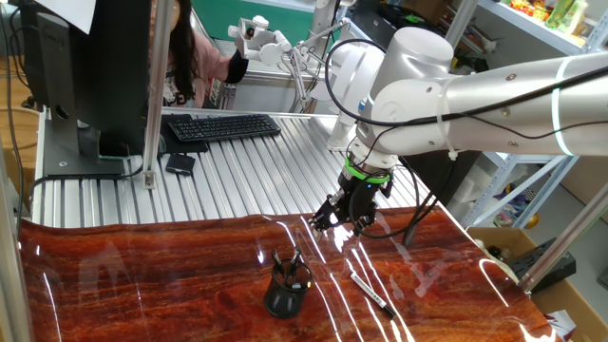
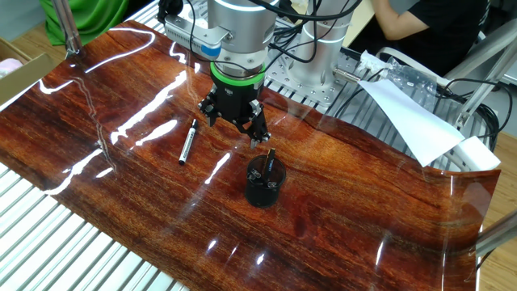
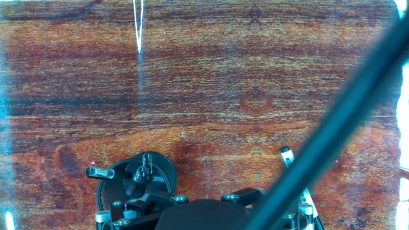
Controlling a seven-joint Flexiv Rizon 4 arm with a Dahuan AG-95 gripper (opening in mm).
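A black pen holder (image 1: 286, 291) stands upright on the wood-patterned sheet, with a few dark pens (image 2: 270, 162) in it. A white marker with a black end (image 1: 372, 294) lies flat on the sheet, apart from the holder. My gripper (image 2: 233, 133) hangs over the sheet with its fingers spread wide and nothing between them. From exterior view 2, the marker (image 2: 188, 143) is left of the gripper and the holder (image 2: 265, 183) is to its front right. In the wrist view the gripper's body covers part of the holder (image 3: 167, 171) and of the marker (image 3: 287, 155).
The glossy brown sheet (image 2: 145, 218) has wide clear areas around both objects. At the back stand a keyboard (image 1: 223, 127) and a monitor (image 1: 109, 66). White paper (image 2: 416, 121) lies beside the robot's base. A dark cable (image 3: 339, 128) crosses the wrist view. A person sits behind the table.
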